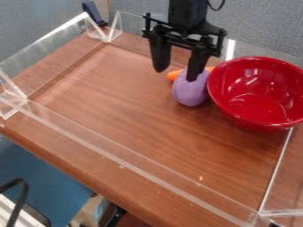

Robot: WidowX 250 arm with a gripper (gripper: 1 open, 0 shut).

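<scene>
My black gripper point(178, 62) is at the top centre, over the table, its two fingers spread apart with nothing visible between them. Just below its right finger lies a purple eggplant-like object point(190, 90). An orange carrot-like object point(174, 75) lies behind it, partly hidden by the purple object and the gripper. A red bowl point(258, 95) stands at the right, close beside the purple object.
Clear plastic walls edge the wooden table point(112, 129). The left and front of the tabletop are bare. A grey backdrop rises behind the table.
</scene>
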